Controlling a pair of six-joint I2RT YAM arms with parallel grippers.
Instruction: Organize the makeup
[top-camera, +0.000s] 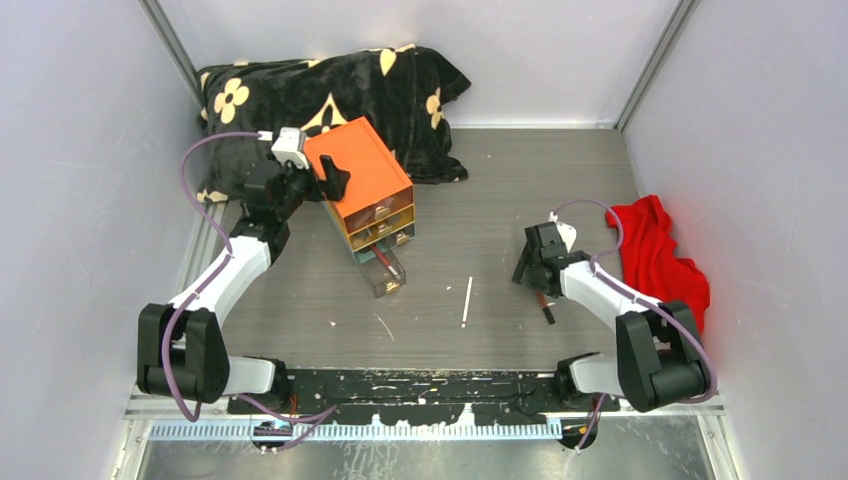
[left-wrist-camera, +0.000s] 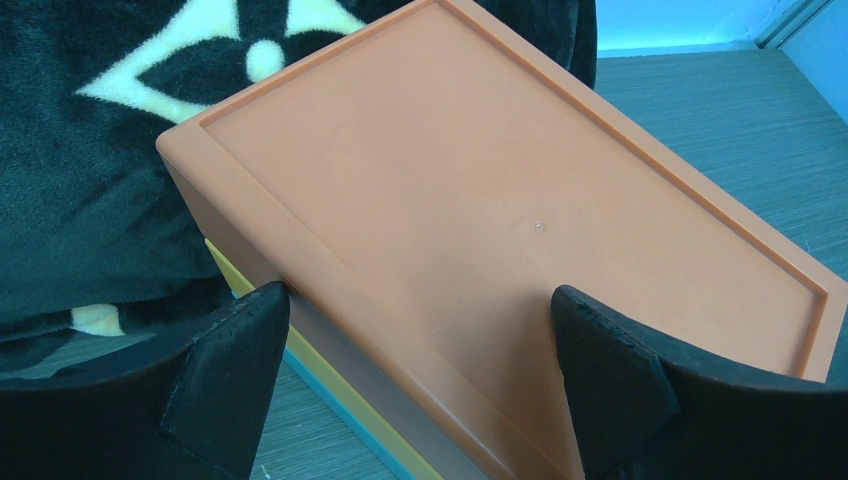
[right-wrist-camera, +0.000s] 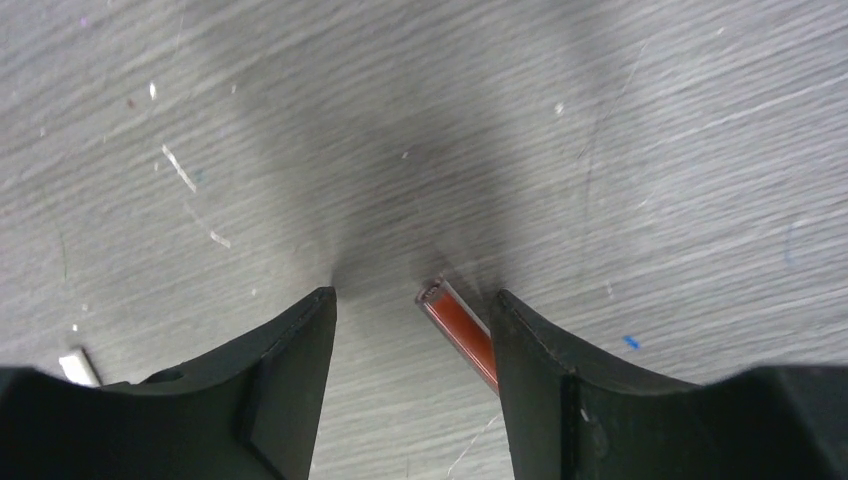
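The orange-topped organizer has its lowest drawer pulled out, a red-and-dark item inside. My left gripper rests at the organizer's top left edge, its fingers apart over the edge; whether they grip it cannot be told. My right gripper is low over the table, part open, around the tip of a red cosmetic stick, whose end is against or near the right finger. In the top view its dark end shows below the gripper. A thin white stick lies in the middle.
A dark patterned blanket lies behind the organizer, a red cloth along the right wall. The table between the organizer and my right arm is mostly clear.
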